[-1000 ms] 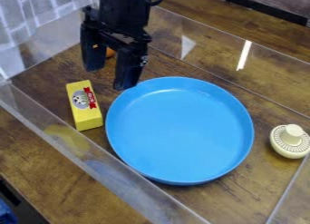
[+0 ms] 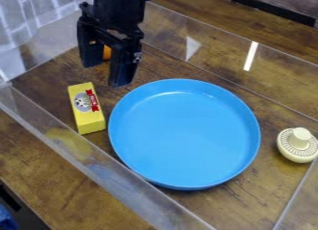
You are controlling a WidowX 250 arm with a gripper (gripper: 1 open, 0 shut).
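Observation:
My black gripper (image 2: 107, 61) hangs in the upper left of the camera view, its fingers apart and open, with nothing seen between them. Below it a yellow box (image 2: 87, 111) with a red label lies on the wooden surface. A blue plate (image 2: 184, 131) fills the middle, right of the box. Behind the gripper, a small orange item (image 2: 108, 53) is partly hidden.
A cream ridged round object (image 2: 296, 146) sits at the right. Clear transparent walls (image 2: 37, 43) edge the left and front of the area. Bare wood lies at the back right.
The gripper has moved slightly left and up, away from the blue plate. The box, plate and other objects have not moved.

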